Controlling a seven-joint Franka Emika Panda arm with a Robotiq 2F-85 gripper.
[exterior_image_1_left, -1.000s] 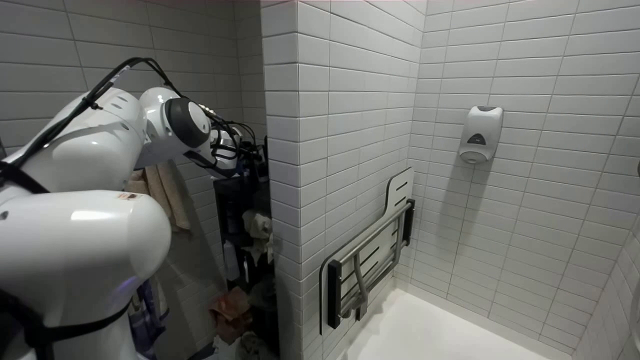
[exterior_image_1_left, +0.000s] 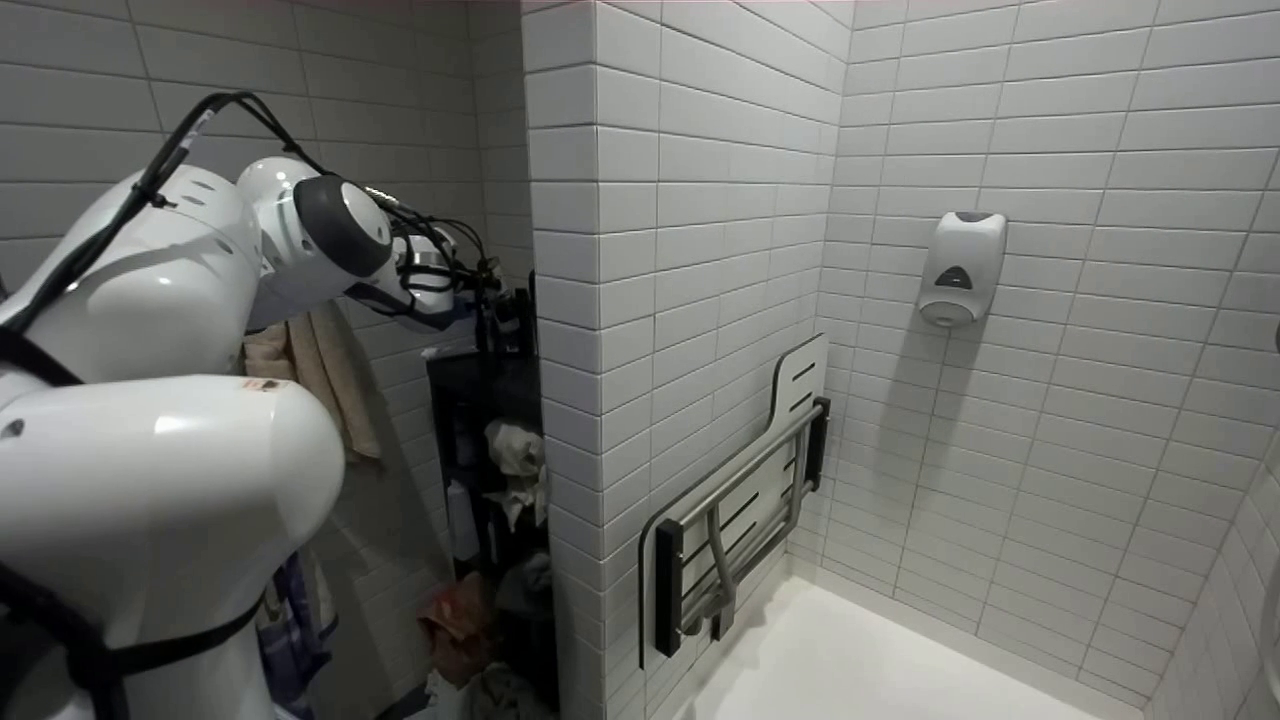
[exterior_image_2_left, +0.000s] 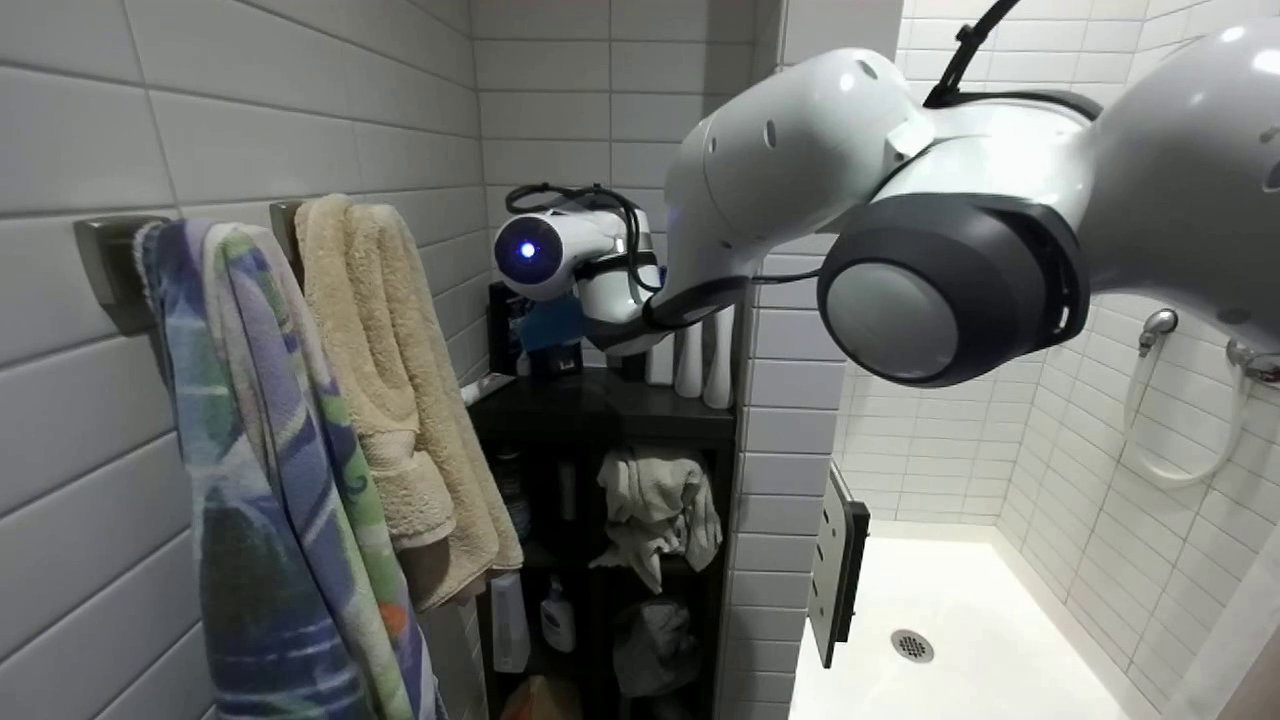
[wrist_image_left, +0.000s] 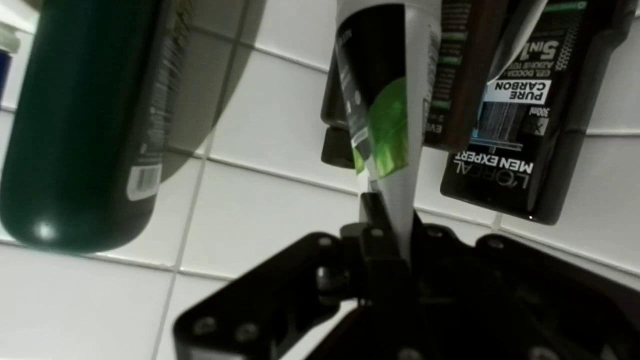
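In the wrist view, a white tube (wrist_image_left: 393, 108) with a black and green label runs down to my gripper. My gripper is shut on the tube's flat, narrow end; the tube's far end is cut off by the frame's top. Behind the tube are dark bottles, one of them a black L'Oréal Men Expert bottle (wrist_image_left: 516, 132). A large dark green bottle (wrist_image_left: 90, 120) stands at the left, apart from my fingers. From outside, my gripper is small and dark near the shelf's top, and its fingers cannot be made out.
The black shelf unit (exterior_image_2_left: 600, 406) stands in the tiled corner, with white bottles (exterior_image_2_left: 717, 360) at its right end and cloths below. A beige towel (exterior_image_2_left: 384, 396) and a patterned towel (exterior_image_2_left: 258, 480) hang on the left. The tiled partition edge (exterior_image_1_left: 596, 360) is close to the right.
In exterior view 1, my arm has drawn back to the left, and its forearm and wrist have risen away from the shelf top. The room around it looks unchanged.
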